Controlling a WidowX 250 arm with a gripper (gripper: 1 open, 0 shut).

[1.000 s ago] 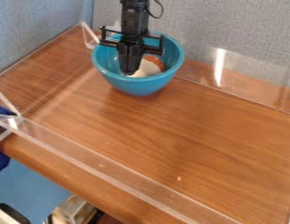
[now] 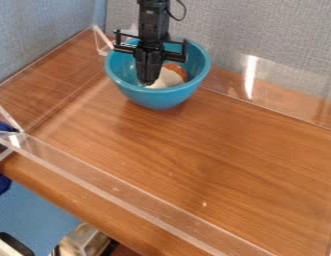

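A black gripper [image 2: 148, 76] hangs straight down into a light blue bowl [image 2: 161, 95] at the back of the wooden table, its fingers low inside the bowl and apparently shut. Beside the fingertips, inside the bowl, lie pale and orange contents [image 2: 168, 76], partly hidden by the gripper. Whether anything sits between the fingers is too small to tell.
The wooden table [image 2: 208, 170] is clear across its middle and front, with clear plastic edging around it. A grey wall [image 2: 261, 40] stands just behind the bowl. A dark blue object [image 2: 2, 130] sits at the left edge.
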